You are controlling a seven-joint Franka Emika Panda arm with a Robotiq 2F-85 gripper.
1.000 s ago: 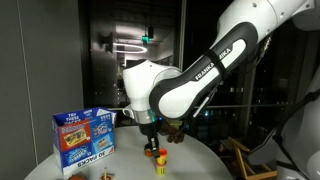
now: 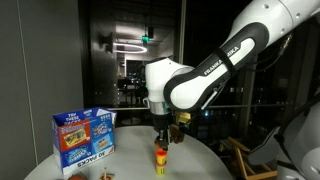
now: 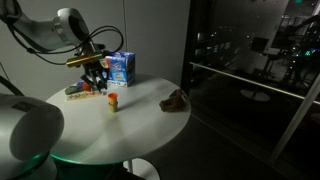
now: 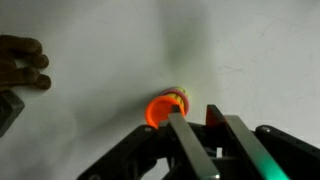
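Note:
An upright orange-topped, yellow-based cup (image 2: 161,160) stands on the table, its round orange rim (image 4: 160,110) facing the camera in the wrist view. My gripper (image 2: 160,138) points down just above it in exterior view 1. In exterior view 2 the gripper (image 3: 102,84) is up and to the left of the cup (image 3: 113,102). The two fingers look nearly closed in the wrist view, with a small dark reddish thing between their tips; its shape is too dim to make out. Whether the fingers touch the cup's rim I cannot tell.
A blue and red box (image 2: 84,137) stands at the left, small items (image 3: 80,92) beside it. A brown crumpled thing (image 3: 175,101) lies near the table's right edge, and a dark brown object (image 4: 22,62) shows at the wrist view's left. The table (image 3: 150,120) between is clear.
In exterior view 1 my gripper has shifted right, from beside the cup to above it. The cup and box have stayed in place.

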